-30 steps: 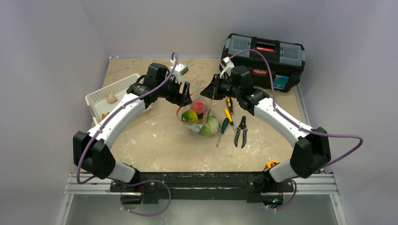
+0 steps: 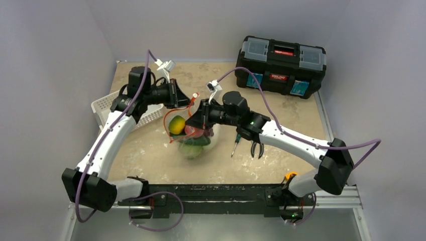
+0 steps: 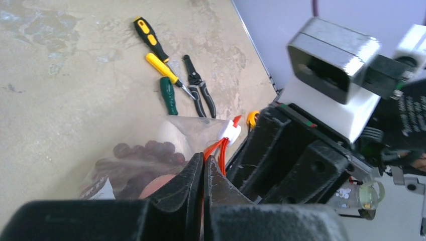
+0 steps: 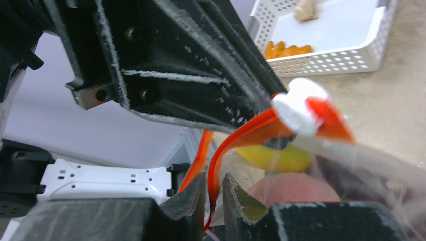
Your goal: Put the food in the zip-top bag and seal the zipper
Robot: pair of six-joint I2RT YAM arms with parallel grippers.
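The clear bag has an orange-edged mouth and a white slider on its strip. Inside are a yellow-green fruit, a pink round fruit, dark grapes and green produce. My left gripper is shut on the orange zip strip close to the slider. Across the mouth, my right gripper stands slightly open, with the orange strip running between its narrowly parted fingers. The two grippers are close together above the bag, and they hide part of the mouth in the top view.
A white basket at the left holds orange pieces and a tan item. Screwdrivers and pliers lie right of the bag. The black toolbox stands at the back right. The front left tabletop is clear.
Both grippers and the bag have moved left, and the right gripper has come forward over the mouth. The left gripper was open at the bag's edge earlier and is now shut.
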